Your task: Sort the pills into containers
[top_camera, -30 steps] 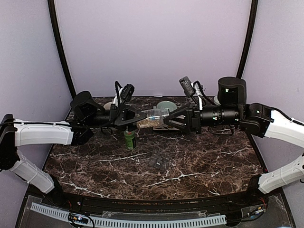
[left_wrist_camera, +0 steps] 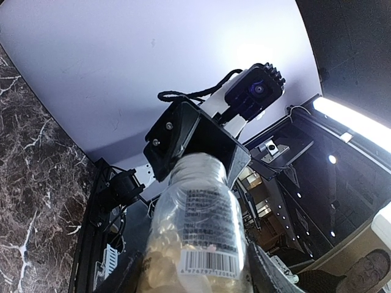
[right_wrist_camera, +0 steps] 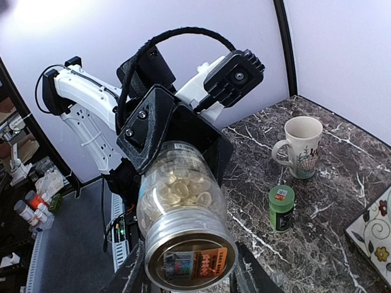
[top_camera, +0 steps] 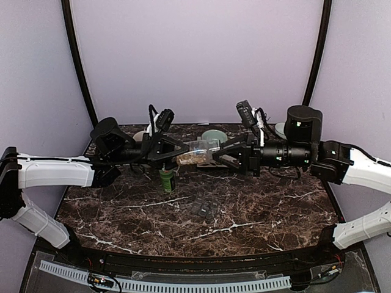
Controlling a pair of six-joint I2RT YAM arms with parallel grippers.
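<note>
A clear jar of pale yellowish capsules lies on its side in the air over the table's middle. My left gripper is shut on its left part; in the left wrist view its barcode label shows. The jar's round, silvery-rimmed end points at my right gripper, whose fingers stand apart around that end. Whether they touch it cannot be told. A small see-through compartment case rests on the marbled table below.
A green-capped bottle stands on the table below the left gripper, with a mug beyond it. Farther back are a pale green bowl and a flower-patterned board. The table's front half is mostly clear.
My right arm has shifted slightly right and down, and its fingers have slid a little outward along the jar. The left arm and the jar look unmoved.
</note>
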